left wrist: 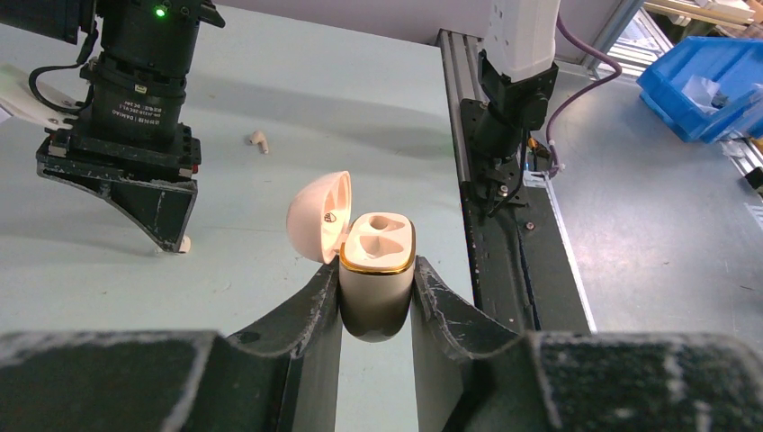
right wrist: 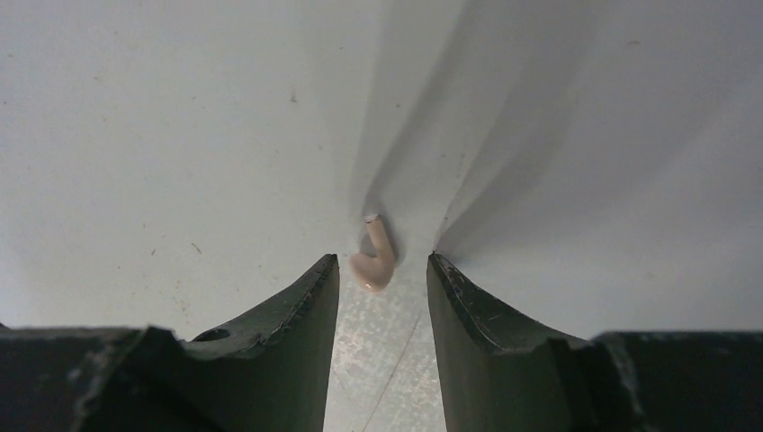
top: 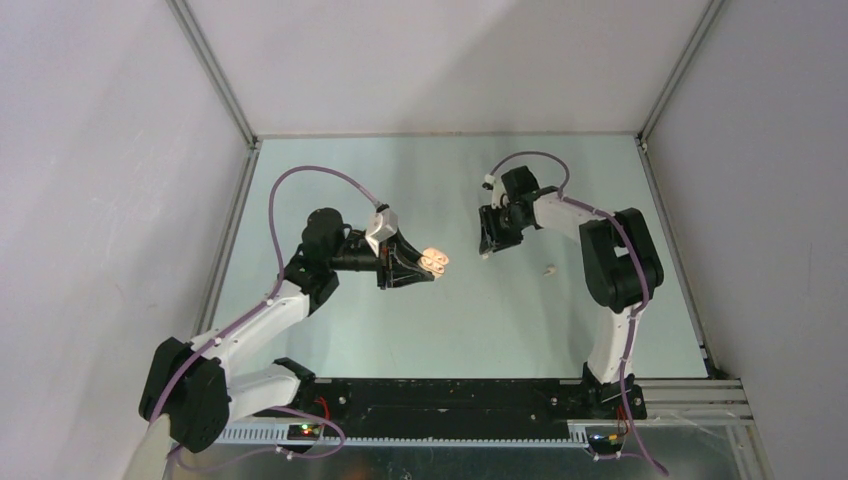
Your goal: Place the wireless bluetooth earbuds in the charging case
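Observation:
Clasped upright in my left gripper is the pale pink charging case (left wrist: 378,245), gold-rimmed, with its lid (left wrist: 321,218) swung open. Its two wells look empty in the left wrist view. My right gripper is part open, low over the table, with a pink earbud (right wrist: 376,256) lying between and just beyond its fingertips. The earbud's stem points away from the gripper, and neither finger visibly touches it. A second earbud (top: 549,270) rests on the table to the right of the right gripper, seen from above.
The pale table (top: 450,330) is clear between the two arms and toward the front. A blue bin (left wrist: 697,85) stands off the table, far right in the left wrist view. Walls enclose the back and sides.

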